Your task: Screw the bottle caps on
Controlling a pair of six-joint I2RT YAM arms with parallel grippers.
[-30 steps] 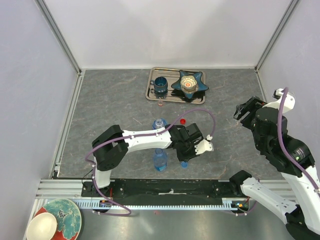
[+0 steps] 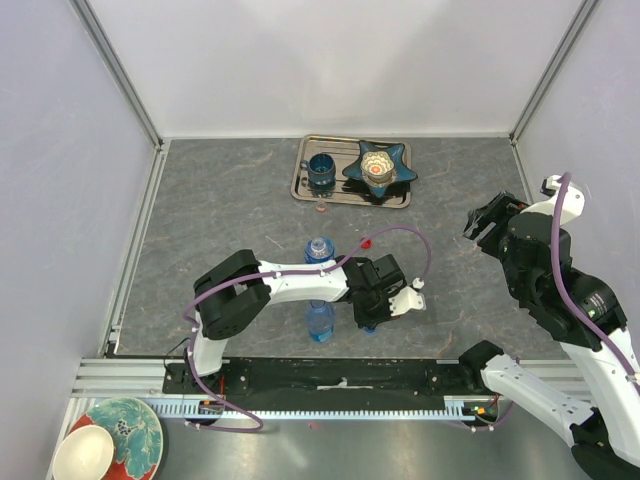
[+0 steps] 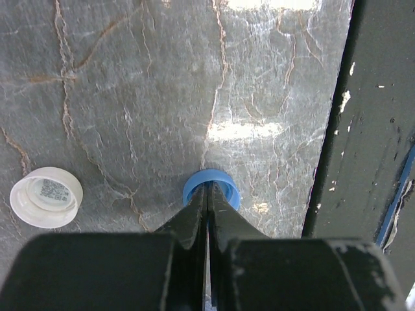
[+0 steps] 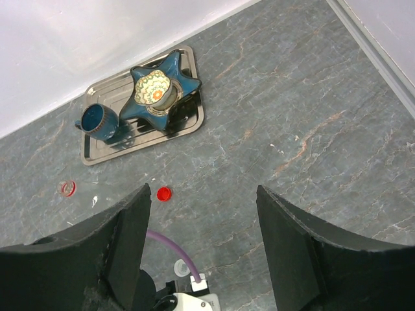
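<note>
My left gripper is shut, its tips down at a blue cap on the table; whether they grip it cannot be told. A white cap lies to its left in the left wrist view. In the top view, two blue-tinted bottles stand beside and partly under the left arm. A red cap lies mid-table, with a clear bottle to its left in the right wrist view. My right gripper hangs at the right, part open, with nothing between its fingers.
A metal tray with a mug and a blue star-shaped dish sits at the back. A dark strip runs along the front edge. The left and right areas of the table are clear.
The left arm has moved slightly toward the front, its gripper now covering more of the blue cap. The right arm has shifted very slightly.
</note>
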